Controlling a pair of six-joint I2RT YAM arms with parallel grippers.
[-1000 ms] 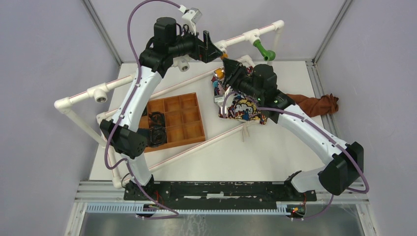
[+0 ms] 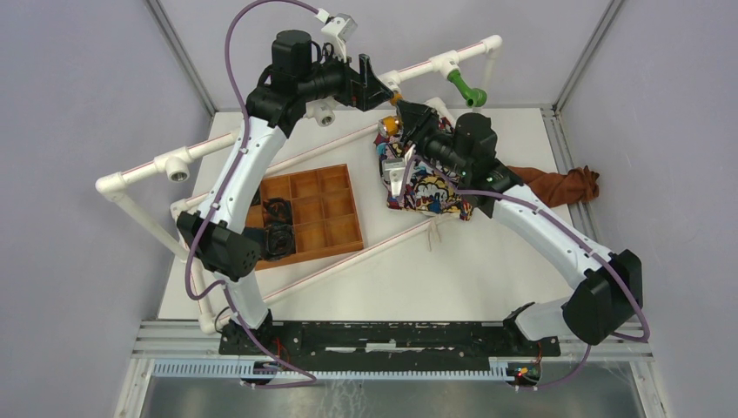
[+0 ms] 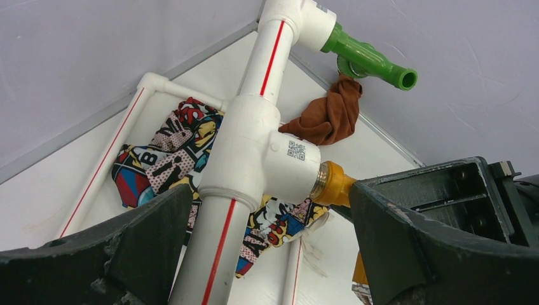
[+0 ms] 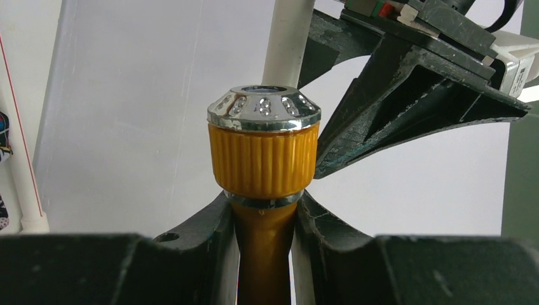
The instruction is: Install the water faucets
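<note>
The orange faucet [image 3: 334, 185] sits at a white tee [image 3: 289, 165] on the upper pipe, its brass threaded end at the socket. My right gripper is shut on its orange body; in the right wrist view the ribbed cap with chrome top [image 4: 264, 155] faces up between me and the camera. My left gripper is open around the pipe beside that tee, fingers either side. Whether the thread is engaged I cannot tell. A green faucet [image 3: 372, 60] hangs from the neighbouring tee further along the pipe.
An orange compartment tray [image 2: 318, 185] with black items lies on the table at left centre. A patterned cloth [image 2: 426, 187] and a brown cloth [image 2: 557, 185] lie under the pipe. Other white tees [image 2: 177, 170] stand empty along the frame. The front right of the table is clear.
My right gripper and wrist have turned slightly, more of the orange cap showing in the top view. The left arm has not visibly moved.
</note>
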